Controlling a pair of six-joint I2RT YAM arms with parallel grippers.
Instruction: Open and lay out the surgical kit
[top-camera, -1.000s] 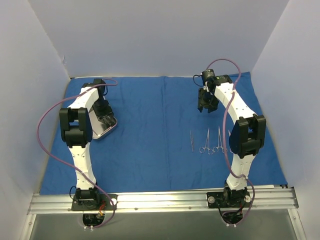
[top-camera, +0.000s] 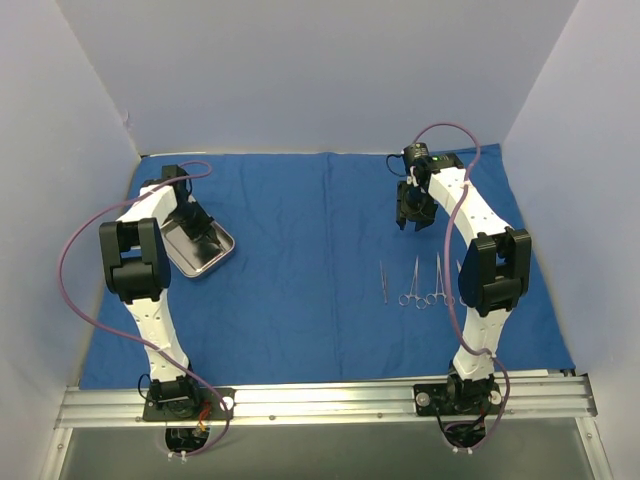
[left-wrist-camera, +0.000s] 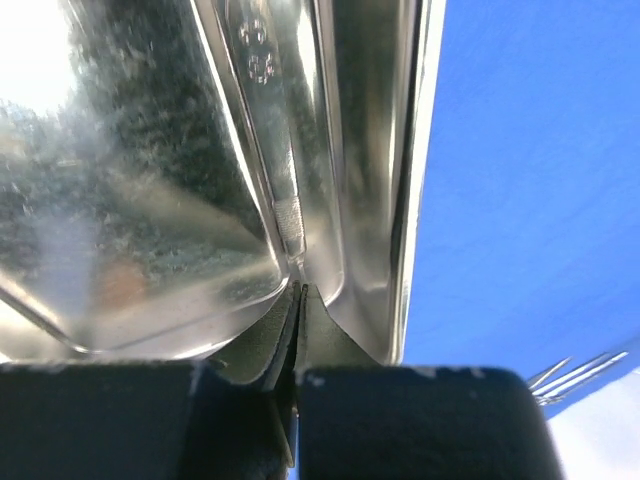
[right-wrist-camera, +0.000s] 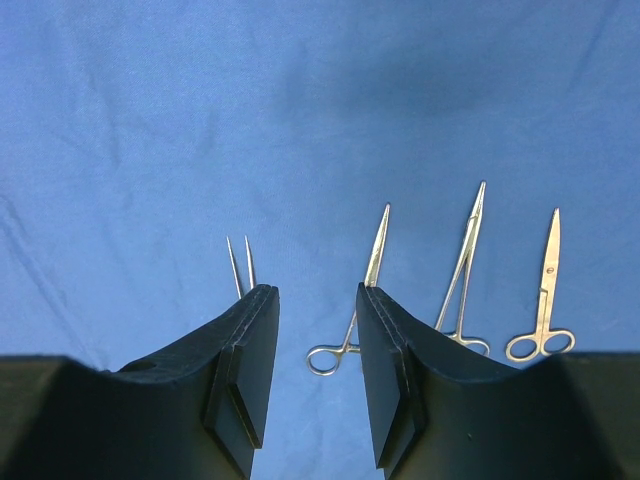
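Observation:
A steel tray (top-camera: 198, 262) sits on the blue cloth at the left. My left gripper is down inside it, shut at the tip of a slim metal handle (left-wrist-camera: 288, 215) lying in a groove; what is between the fingertips is hard to see. My right gripper hangs open above the cloth at the right. Below it lie tweezers (right-wrist-camera: 250, 262), two clamp-like ringed instruments (right-wrist-camera: 373, 258) (right-wrist-camera: 470, 240) and scissors (right-wrist-camera: 550, 270), laid out in a row.
The middle of the blue cloth (top-camera: 290, 270) is clear. Pale walls stand at the back and both sides, close to the tray on the left.
My left arm and gripper have shifted left over the tray. The right arm has barely moved, and the instruments at the right are unchanged.

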